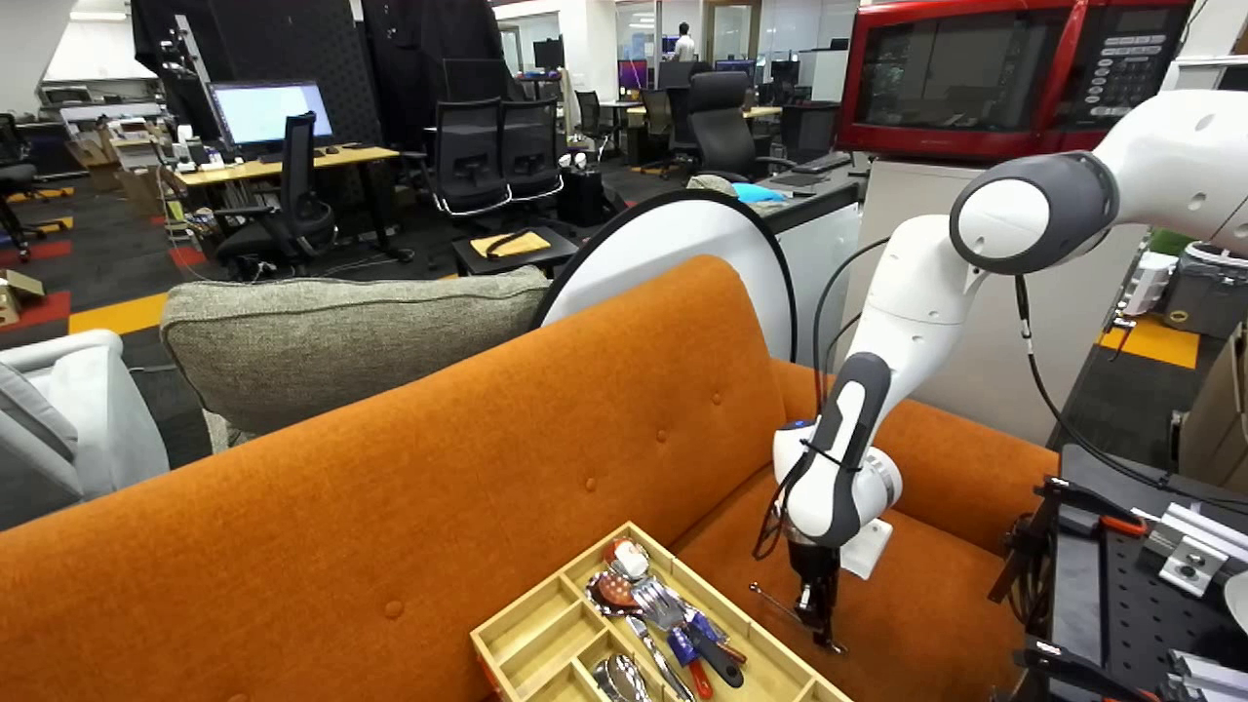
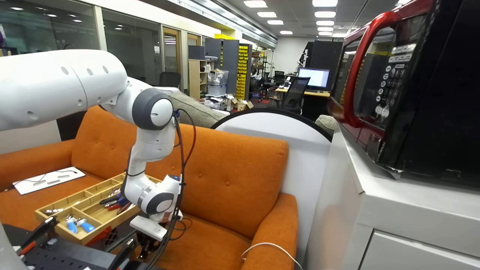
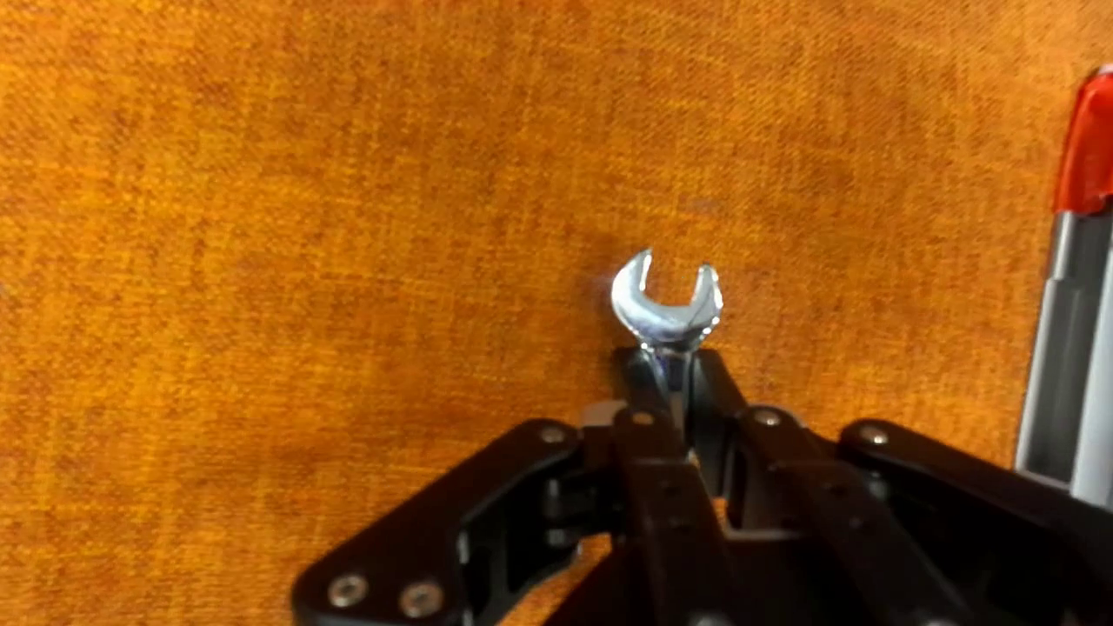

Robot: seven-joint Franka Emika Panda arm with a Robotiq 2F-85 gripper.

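A slim silver wrench (image 3: 668,325) is pinched between the fingers of my gripper. In the wrist view its open-ended head pokes out past the fingertips, over orange cloth. Exterior view 1 shows the gripper (image 1: 815,618) pointing down above the sofa seat, with the wrench (image 1: 772,602) sticking out to both sides, one end toward the tray. My fingers hide the middle of the shaft. In exterior view 2 the gripper (image 2: 146,245) is partly hidden behind cables and dark table hardware, and the wrench cannot be made out clearly there.
Left of the gripper lies a wooden divided tray (image 1: 526,626) holding utensils and tools, some compartments empty. The orange sofa backrest (image 1: 690,351) rises behind. A black table (image 1: 1082,585) with clamps stands to the right. Seat cloth (image 1: 936,585) between them is clear.
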